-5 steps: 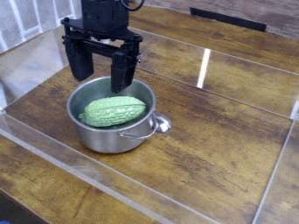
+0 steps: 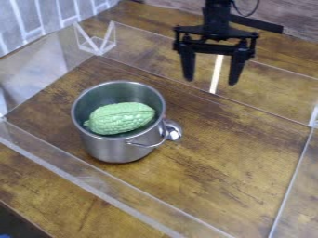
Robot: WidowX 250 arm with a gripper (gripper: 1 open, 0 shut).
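Observation:
A steel pot stands on the wooden table at the left, holding a light green bitter melon that lies inside it. A shiny metal object, perhaps a lid or spoon, is beside the pot's right side. My black gripper is up at the top middle, behind and right of the pot, open with nothing between its fingers.
The wooden tabletop is bare farther to the right of the pot. Clear transparent edging runs around the work area. A grey brick-patterned surface with white lines is at the top left.
My gripper has moved from above the pot toward the back right, away from it. The pot and melon look unchanged.

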